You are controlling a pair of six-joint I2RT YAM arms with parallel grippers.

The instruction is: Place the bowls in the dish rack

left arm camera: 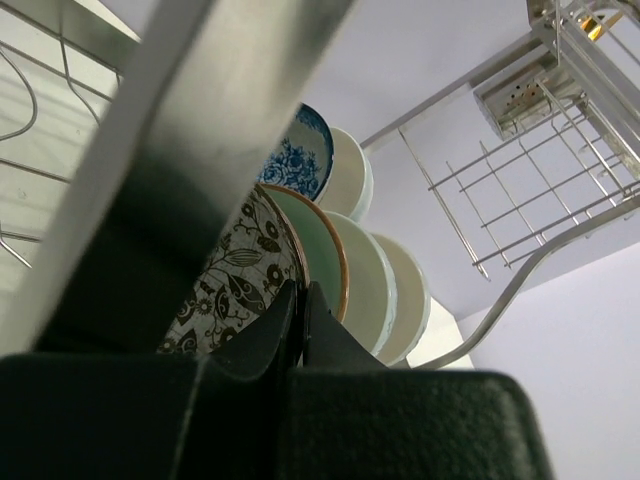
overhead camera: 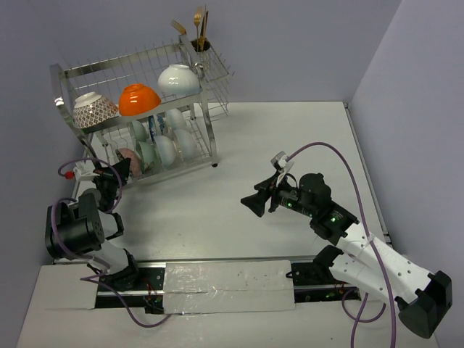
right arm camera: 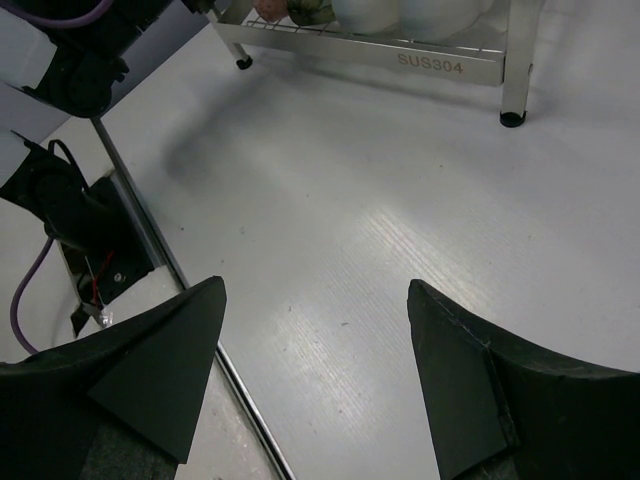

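Note:
Inside the lower tier of the dish rack [overhead camera: 191, 171], at its left end, a pink bowl [overhead camera: 130, 161] stands on edge. In the left wrist view this patterned bowl [left arm camera: 248, 270] has its brown rim between the fingertips of my left gripper, which is shut on it. A green brown-rimmed bowl [left arm camera: 318, 240], white bowls [left arm camera: 400, 300] and a blue-flowered bowl [left arm camera: 305, 150] stand beyond it. The upper tier carries a patterned bowl [overhead camera: 94, 111], an orange bowl [overhead camera: 138, 100] and a white bowl [overhead camera: 179, 80]. Over the table, my right gripper is open and empty.
A rack post [left arm camera: 150, 150] passes close by my left gripper. Golden cutlery [overhead camera: 201, 27] sits in a holder at the rack's upper right. The table [overhead camera: 217, 210] in front of the rack is bare.

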